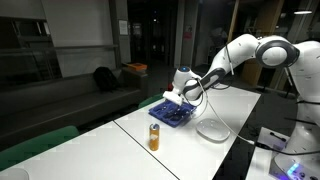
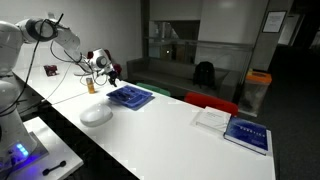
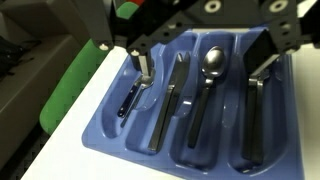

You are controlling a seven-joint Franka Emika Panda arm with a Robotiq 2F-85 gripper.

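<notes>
In the wrist view a blue cutlery tray [image 3: 110,143] with separate compartments holds dark-handled cutlery. A spoon [image 3: 211,75] and a knife [image 3: 172,98] lie in middle compartments. Dark-handled cutlery [image 3: 254,113] rests in the right one, its upper end hidden by a gripper finger. Smaller pieces [image 3: 134,98] lie in the left compartment, partly behind the other finger. My gripper is open above the tray, its fingers wide apart with nothing held. From the side, the gripper [image 1: 174,98] shows over the tray [image 1: 168,117].
A white plate [image 1: 213,129] lies on the white table beside the tray. An orange bottle-like object [image 1: 154,137] stands nearer the front. Chairs, a green one [image 3: 90,75] among them, line the table's far edge. Much of the table's left part is clear.
</notes>
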